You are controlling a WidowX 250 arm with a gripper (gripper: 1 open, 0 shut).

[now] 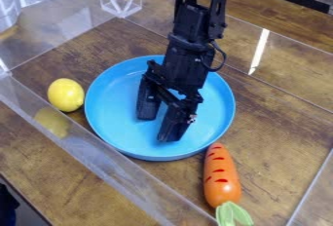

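Observation:
My black gripper (166, 108) reaches down from the top of the view into a blue round bowl (124, 121). Its dark fingers point down over the bowl's middle and stand open, with no object visible between them. The gripper covers the centre of the bowl, so what may lie under it is hidden.
A yellow lemon (66, 95) sits left of the bowl. An orange toy carrot (220, 179) with a green top lies at the lower right. A clear plastic wall runs along the left and bottom. The wooden surface (279, 94) is clear at the right.

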